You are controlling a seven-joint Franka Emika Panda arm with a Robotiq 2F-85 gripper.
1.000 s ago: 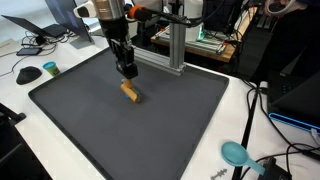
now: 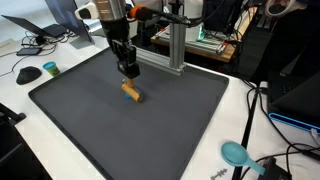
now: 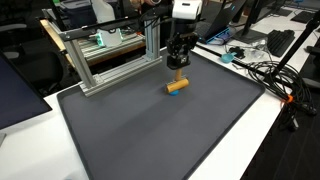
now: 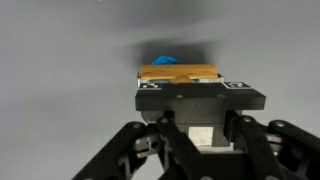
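Note:
A wooden mallet-like piece [image 3: 177, 86] has an orange cylindrical head lying across the bottom and a short stem rising from it. My gripper [image 3: 181, 64] points straight down and is shut on that stem. In exterior view 1 the orange head [image 2: 131, 91] shows just below the gripper [image 2: 128, 76], close to the dark mat. From the wrist, the wooden bar [image 4: 180, 72] spans the fingertips, and a blue bit [image 4: 165, 60] peeks out beyond it. The fingers hide most of the stem. Whether the head touches the mat, I cannot tell.
The dark grey mat [image 3: 150, 130] is largely bare around the piece. A metal frame [image 3: 115, 72] borders the mat's far left in exterior view 2. Cables [image 3: 285, 80] lie off to the right. A teal round object [image 2: 237, 155] rests on the white table.

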